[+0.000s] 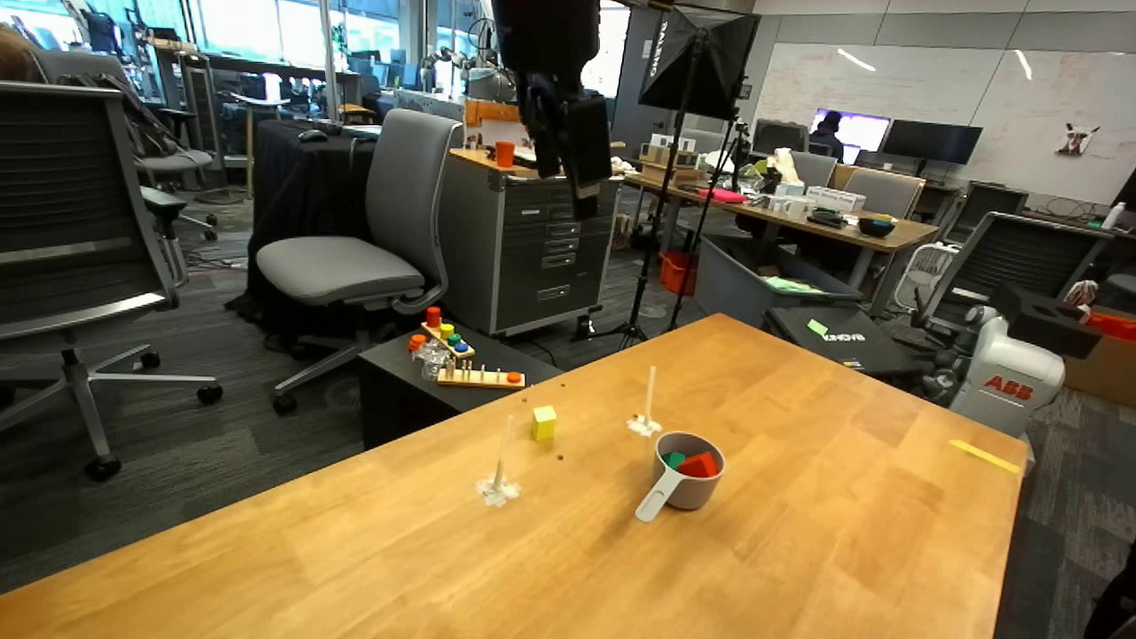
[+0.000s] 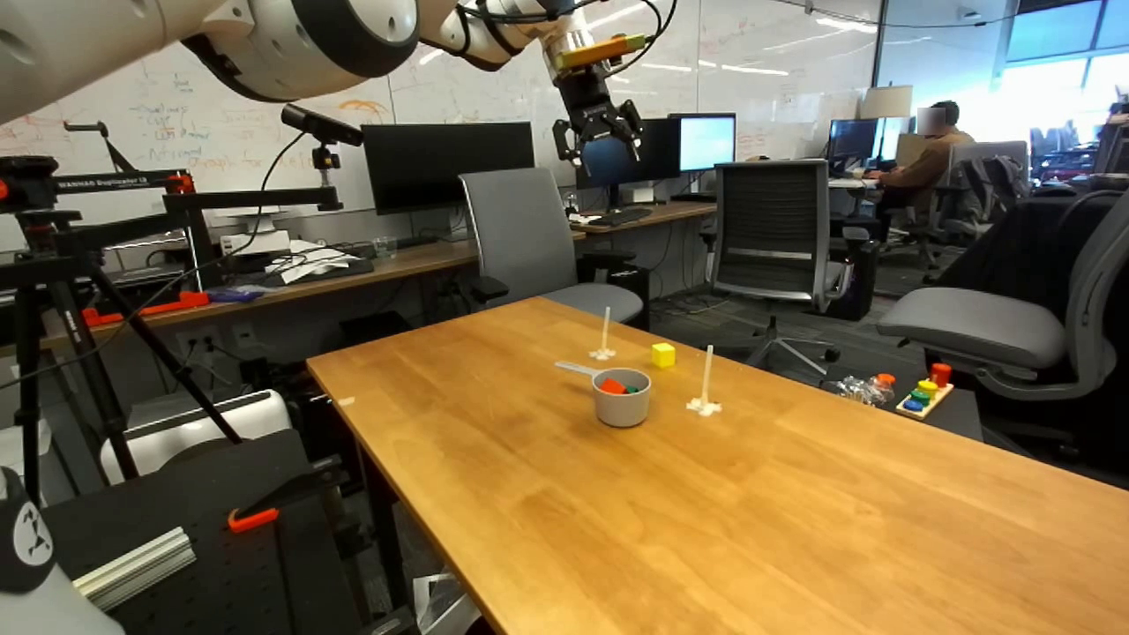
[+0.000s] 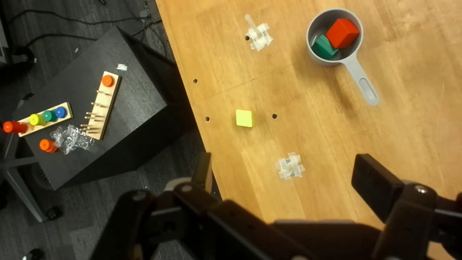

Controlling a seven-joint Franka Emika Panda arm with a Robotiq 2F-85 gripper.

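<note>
High above the wooden table, my gripper stands open, with nothing between its fingers. A yellow block (image 3: 244, 118) lies on the table, ahead of the fingers in the wrist view and well below them. Farther right in that view is a grey measuring cup (image 3: 361, 80) with a handle. Inside the cup are a red block (image 3: 343, 33) and a green block (image 3: 323, 47). Exterior view 2 has the gripper (image 2: 601, 148) up in the air, apart from the yellow block (image 2: 663, 354) and the cup (image 2: 622, 407).
Two thin upright sticks, one nearer (image 1: 500, 458) and one farther (image 1: 650, 399), are taped to the table on either side of the yellow block. A black side stand (image 3: 86, 65) with peg toys sits beyond the table edge. The table's near part is clear.
</note>
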